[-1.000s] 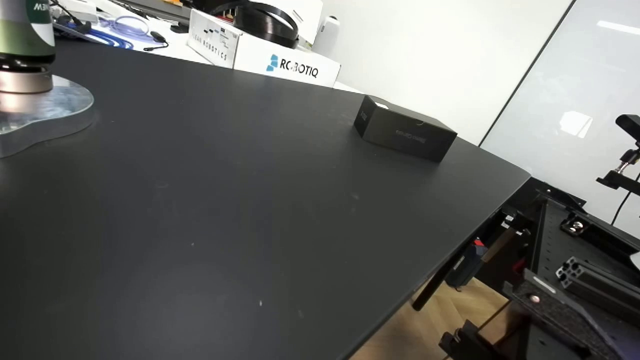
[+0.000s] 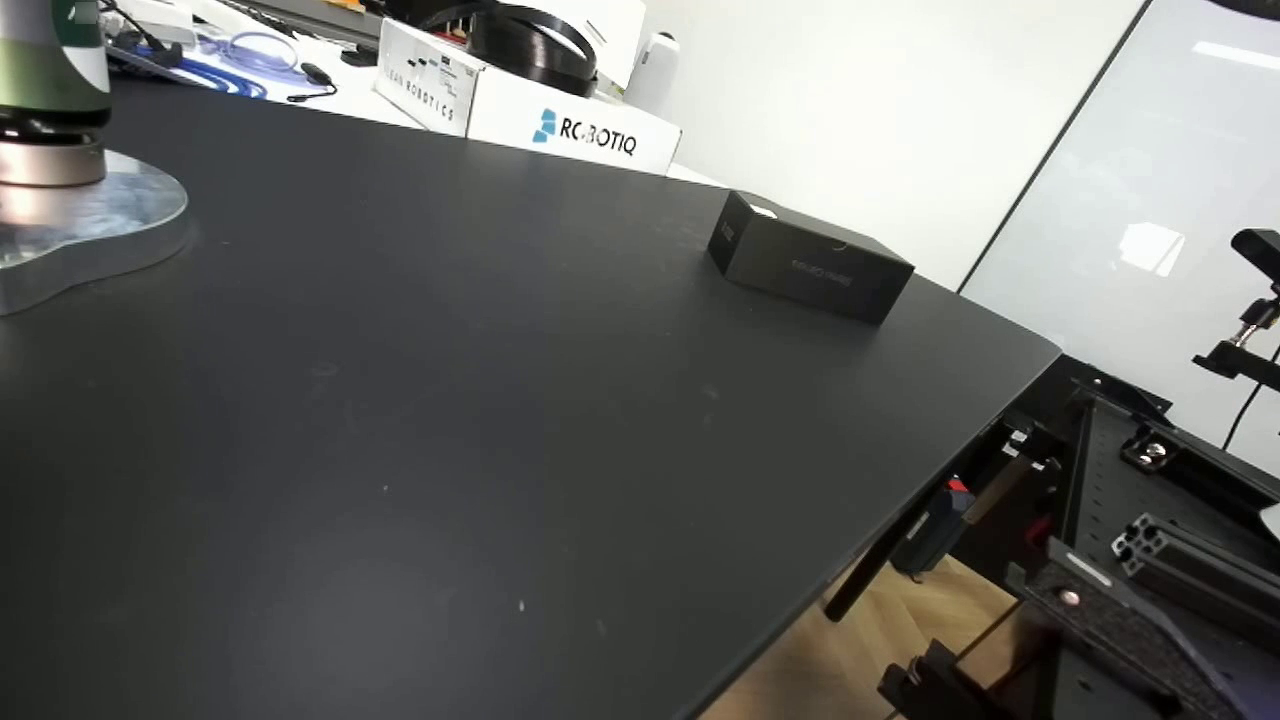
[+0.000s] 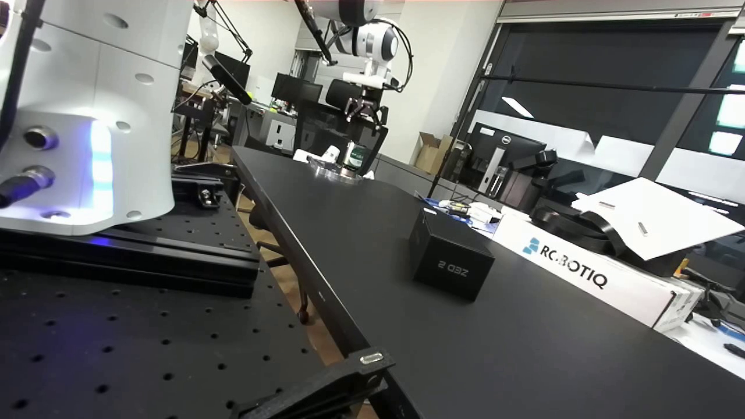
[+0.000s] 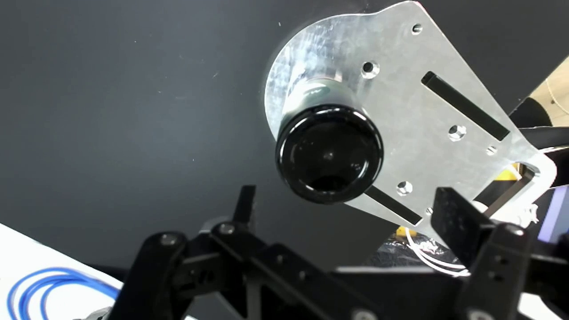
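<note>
A greenish cylindrical container (image 2: 48, 72) with a black lower band is cut off at the left edge of exterior view 1. It stands upright on a flat silver metal plate (image 2: 132, 216). From the wrist view, its glossy black round end (image 4: 329, 154) faces the camera, with the slotted metal plate (image 4: 426, 122) beneath. My gripper is open, one finger (image 4: 245, 205) on either side, and the container lies beyond the fingertips rather than clasped. Far off in exterior view 2, the gripper (image 3: 370, 122) hangs above the container (image 3: 354, 156).
A black box (image 2: 810, 258) lies on the dark table (image 2: 480, 420) near its far right side. Behind the table's edge is a white ROBOTIQ carton (image 2: 576, 126). Blue cables (image 4: 58, 282) lie off the table's side. Much of the tabletop is bare.
Lettering at the top of the container's label, readable a second ago in exterior view 1, no longer shows clearly. The plate and black box have not moved.
</note>
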